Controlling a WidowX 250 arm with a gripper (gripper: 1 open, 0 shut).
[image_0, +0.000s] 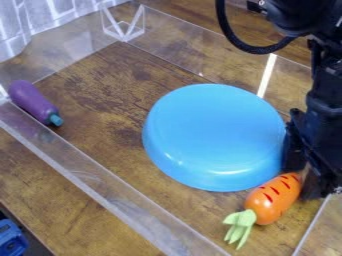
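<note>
An orange toy carrot with pale green leaves lies at the lower right, beside a large blue upturned bowl or dome in the middle. The black gripper is at the right edge, low against the carrot's upper end and the blue object's right side. Its fingers are dark and partly out of view, so whether they are open or shut cannot be seen.
A purple toy eggplant lies at the left by the clear tray wall. A blue object is at the lower left corner. A white cloth fills the upper left.
</note>
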